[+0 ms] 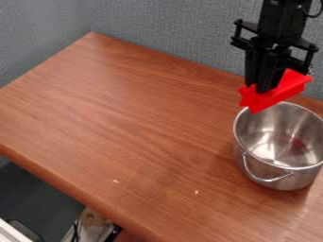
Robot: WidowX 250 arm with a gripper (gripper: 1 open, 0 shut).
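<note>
My black gripper [265, 74] comes down from the top right, shut on a red block [284, 87]. The block is held tilted just above the rear rim of a steel pot [274, 165], which stands at the right of the wooden table with its wire handle hanging on the near side. The part of the pot's interior that shows has no other object that I can make out.
The wooden table [113, 123] is clear to the left and in the middle. A grey wall stands along the back and left. At the lower left, past the table's edge, are cables and white items.
</note>
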